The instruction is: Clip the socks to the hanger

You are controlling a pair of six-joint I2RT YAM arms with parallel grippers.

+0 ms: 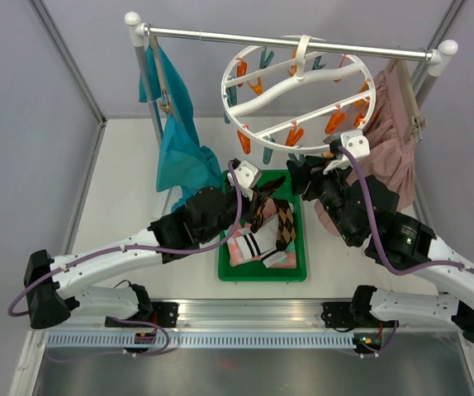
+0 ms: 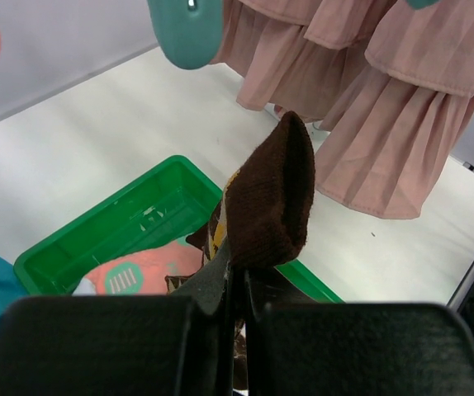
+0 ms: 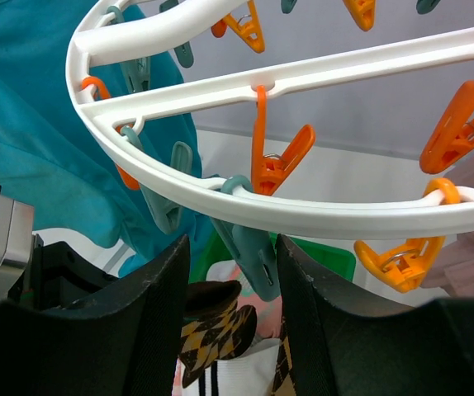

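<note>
My left gripper is shut on a dark brown patterned sock (image 2: 270,198), held upright below the hanger ring (image 1: 297,146) in the top view. My right gripper is part open just under the ring's near rim, a teal clip (image 3: 245,243) hanging between its fingers; whether it touches the clip is unclear. An orange clip (image 3: 398,264) hangs to the right of it, and several other orange and teal clips hang round the ring. More socks, white, pink and patterned, lie in the green bin (image 1: 302,256).
A teal cloth (image 1: 175,157) hangs from the rack at the left, and a pink ruffled garment (image 1: 394,165) at the right. The metal rail (image 1: 237,38) runs above the ring. The white floor is bare at the left of the bin.
</note>
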